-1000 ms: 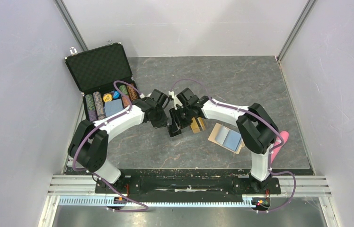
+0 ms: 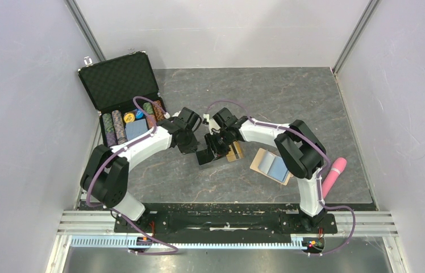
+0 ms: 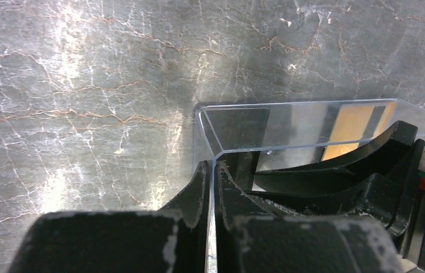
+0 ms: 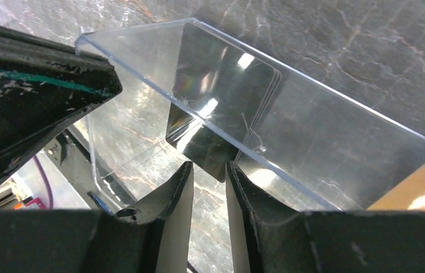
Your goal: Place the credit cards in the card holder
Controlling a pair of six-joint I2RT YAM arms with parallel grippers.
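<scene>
The clear card holder (image 3: 307,119) lies at table centre, my left gripper shut on its corner edge. Inside is a black card (image 4: 221,102). A gold card (image 2: 234,151) shows on the right, also in the left wrist view (image 3: 349,125). My right gripper is over the holder, fingers slightly apart, just below the black card in its wrist view; whether it grips anything is unclear. In the left wrist view its black body covers part of the holder.
An open case (image 2: 116,79) with chips stands at back left. A board with blue cards (image 2: 273,168) and a pink cylinder (image 2: 333,179) lie to the right. The back of the table is otherwise clear.
The black card area at centre has shifted slightly left. The right arm has moved slightly; the left gripper is nearly in the same place.
</scene>
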